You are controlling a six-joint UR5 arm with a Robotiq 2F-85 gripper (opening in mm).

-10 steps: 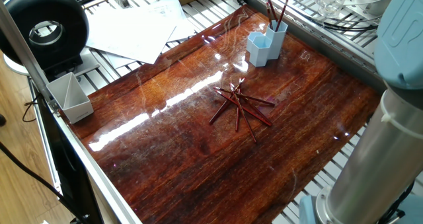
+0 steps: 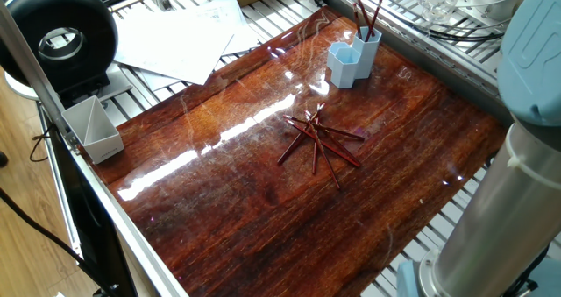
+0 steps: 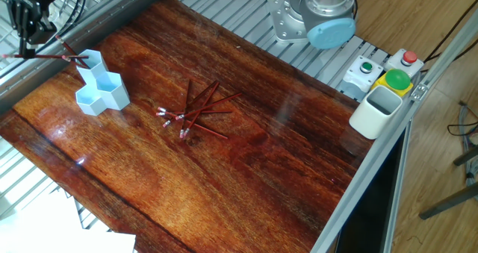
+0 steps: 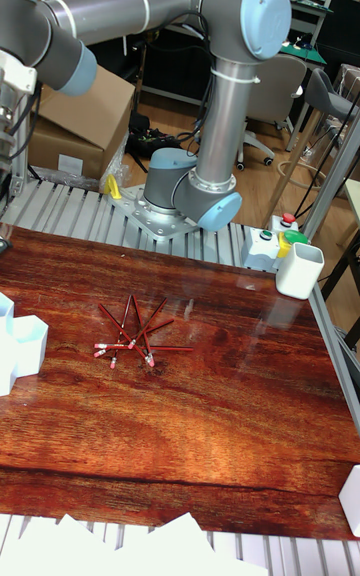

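Several dark red pencils (image 2: 320, 144) lie crossed in a loose pile on the wooden table, their pale eraser ends (image 3: 163, 113) bunched together. A light blue holder of joined hexagonal cups (image 3: 113, 89) stands near the table's edge; one cup holds a few upright pencils (image 2: 372, 17), while the front cup (image 2: 343, 59) looks empty. My dark gripper (image 3: 27, 51) shows at the upper left of exterior view 2, at the outer part of one leaning pencil (image 3: 48, 57). Whether its fingers grip that pencil or merely overlap it in view is unclear. Exterior view 1 does not show the gripper.
A white open container (image 3: 373, 113) sits at a table corner beside the button boxes (image 3: 396, 81). Another white box (image 2: 94, 132) stands at the table's left edge. Papers (image 2: 180, 43) lie beyond the table. Wide stretches of tabletop are bare.
The blue arm joint at the right of exterior view 1 has shifted slightly downward. The pencil pile and the holder look unmoved.
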